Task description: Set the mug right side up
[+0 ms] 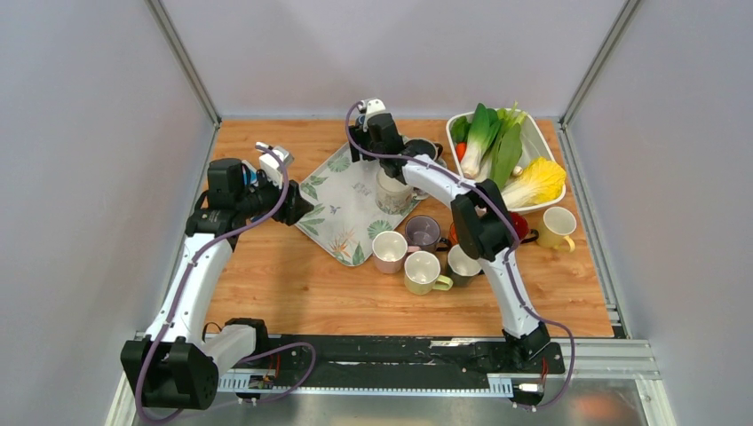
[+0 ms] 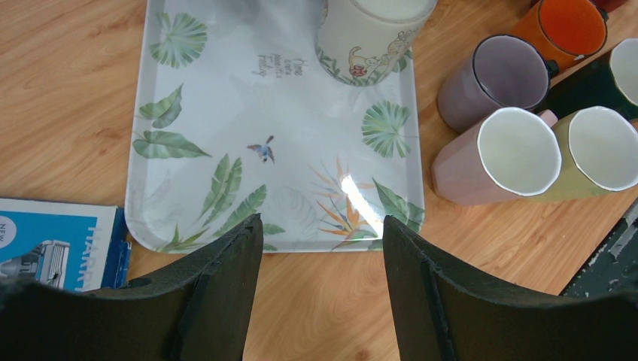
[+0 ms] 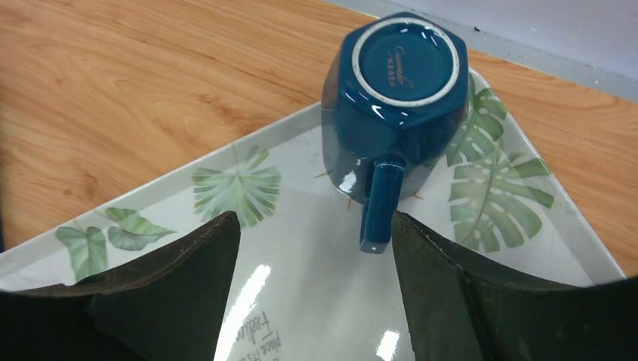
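Note:
A dark blue mug (image 3: pixel 402 98) rests upside down near a corner of the patterned tray (image 3: pixel 316 278), base up, its handle (image 3: pixel 381 214) toward my right gripper. That gripper is open with nothing held; the handle's end shows close beside its right-hand fingertip, and whether they touch I cannot tell. From above, the right gripper (image 1: pixel 357 153) hangs over the tray's far end and the arm hides most of the blue mug. My left gripper stands open and empty at the tray's left side.
A white patterned mug (image 2: pixel 369 45) stands on the tray. Several mugs, among them a pink one (image 1: pixel 390 252) and a yellow-green one (image 1: pixel 423 272), crowd the tray's right. A vegetable basket (image 1: pixel 455 169) sits at back right. Blue box (image 2: pixel 60 241) beside the tray.

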